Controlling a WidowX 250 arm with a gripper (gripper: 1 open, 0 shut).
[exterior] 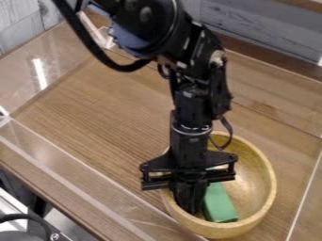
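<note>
A tan bowl (258, 184) sits on the wooden counter at the lower right. Inside it lies a green block (219, 201). My black gripper (189, 196) is down at the bowl's left side, over its rim and beside the block. It looks shut; its fingertips are partly hidden, and I cannot make out anything held between them.
The wooden counter (94, 122) is clear to the left, with clear plastic panels along its edges. A wall stands at the back. Dark cables lie off the counter at the lower left.
</note>
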